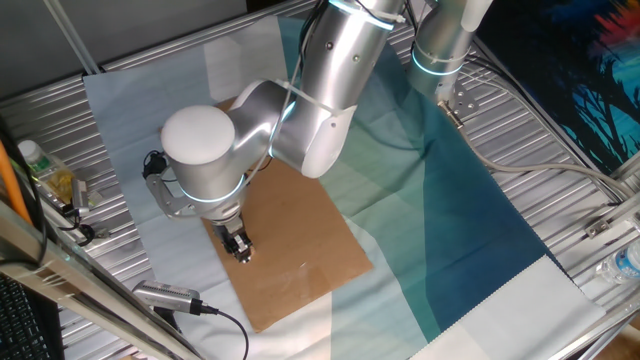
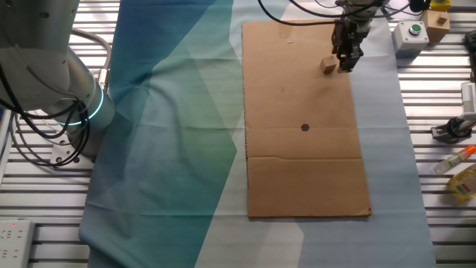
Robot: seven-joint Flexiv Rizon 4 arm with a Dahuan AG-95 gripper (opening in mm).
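Observation:
My gripper (image 1: 240, 250), black and pointing down, hangs over the long side of a brown cardboard sheet (image 1: 300, 235). In the second exterior view the gripper (image 2: 347, 63) is near the sheet's upper right edge. A small wooden cube (image 2: 328, 65) appears just left of its fingers there; whether the two touch is unclear. The fingers are too small and dark to show how far apart they stand, or whether anything is between them. A dark round spot (image 2: 305, 127) marks the cardboard (image 2: 297, 186).
A grey box with a green button (image 2: 410, 36) and a wooden block (image 2: 436, 25) stand off the cloth at upper right. A cylindrical silver device (image 1: 167, 296) with a cable lies near the sheet. Much of the cardboard and the blue-green cloth (image 1: 470, 240) is clear.

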